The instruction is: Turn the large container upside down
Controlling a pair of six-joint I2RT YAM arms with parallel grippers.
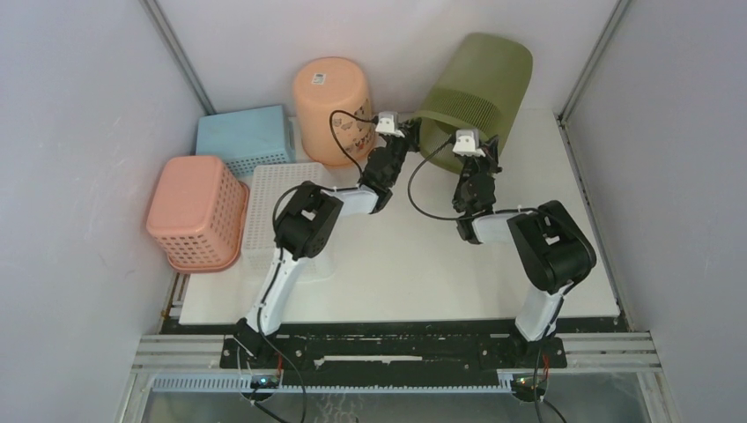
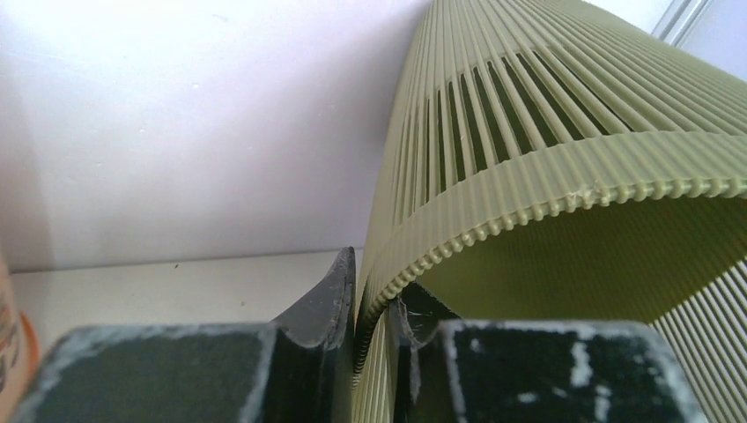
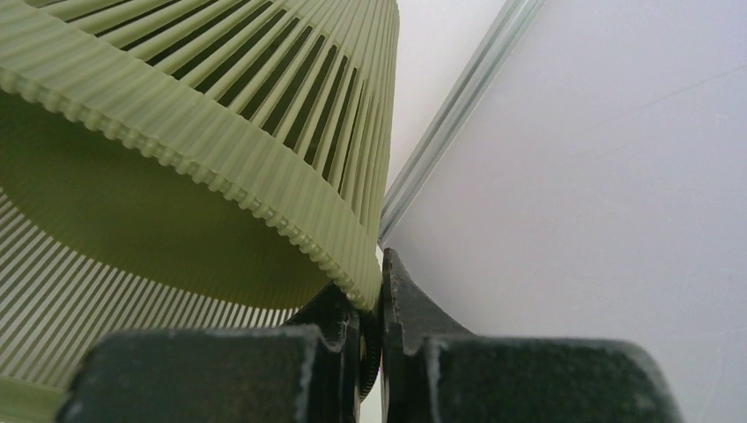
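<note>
The large olive-green container (image 1: pixel 493 75) is tilted at the back, its open mouth facing down and toward me and its closed end up by the back wall. Its slatted side and ribbed rim (image 2: pixel 528 189) fill much of the left wrist view. Fingers of my left gripper straddle the rim on the mouth's left side; whether they press on it is not clear. On the right side of the mouth, my right gripper is shut on the rim, one finger inside and one outside. The far base is hidden in both wrist views.
Just left of the green container stands an upside-down orange basket (image 1: pixel 330 84), close to my left gripper. A blue basket (image 1: pixel 242 132), a pink basket (image 1: pixel 189 194) and a white basket (image 1: pixel 286 189) fill the left side. The front middle and right of the table are clear.
</note>
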